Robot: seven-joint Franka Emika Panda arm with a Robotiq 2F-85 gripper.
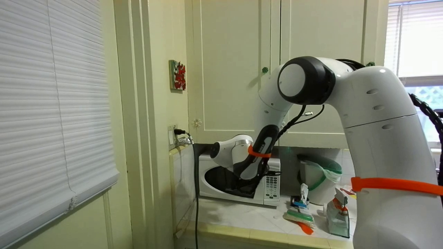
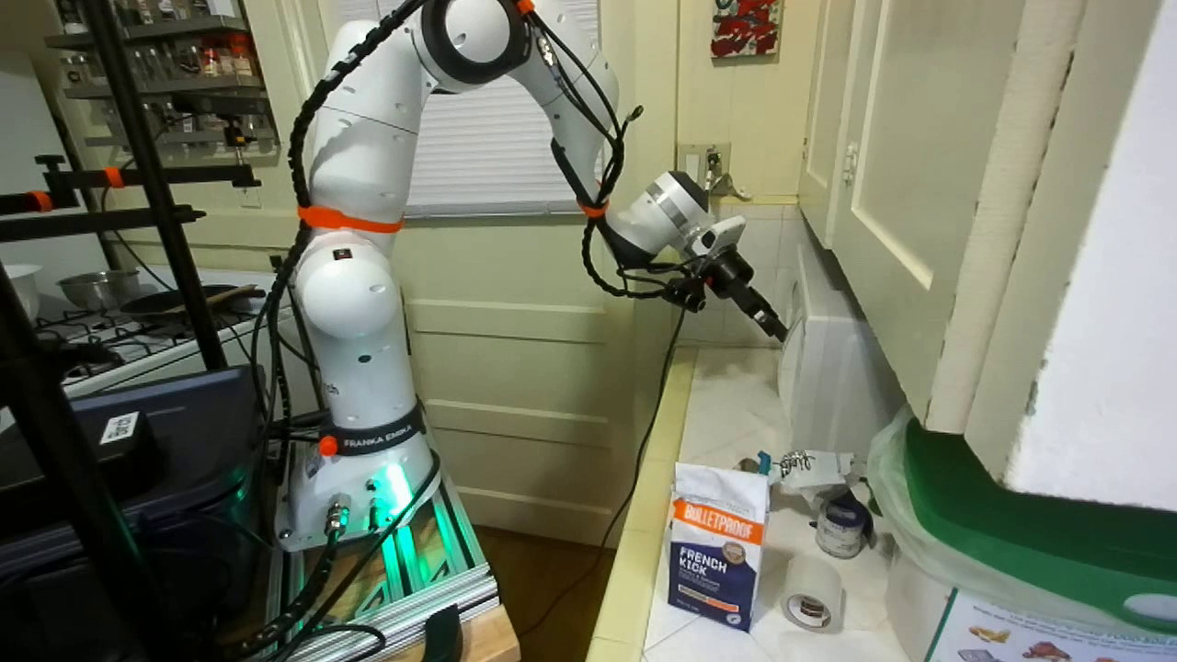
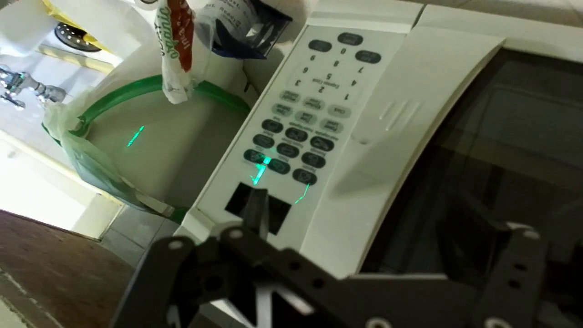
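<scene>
A white microwave (image 1: 272,195) stands on the counter with its door shut. Its keypad (image 3: 298,125) and dark door window (image 3: 492,147) fill much of the wrist view, where the picture is upside down. My gripper (image 2: 775,327) points down at the microwave's front; whether it touches cannot be told. In the wrist view the gripper is open, its fingers spread wide with nothing held between them. One finger (image 3: 255,210) overlaps the small display below the keys, the other lies over the dark window. The handle strip (image 3: 382,158) passes between them.
Right of the microwave stands a bin with a green rim (image 1: 332,164). A coffee bag (image 2: 714,546), a tape roll (image 2: 813,592) and a small jar (image 2: 841,526) occupy the counter. Cupboards (image 2: 916,165) hang above. The counter before the microwave (image 1: 232,209) is clear.
</scene>
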